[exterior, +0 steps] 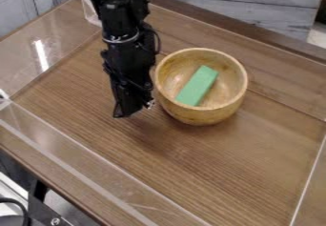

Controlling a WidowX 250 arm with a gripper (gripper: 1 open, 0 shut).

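The black gripper point(132, 101) hangs low over the wooden table, just left of a tan bowl point(219, 104); whether its fingers are open or shut is hard to make out against their dark colour. A green block point(197, 85) lies inside the bowl.
The wooden table point(192, 173) is clear in front and to the right. A clear object point(91, 9) stands at the back left, behind the arm. A pale marble-like surface lies beyond the table's back edge, and dark cables show at the lower left.
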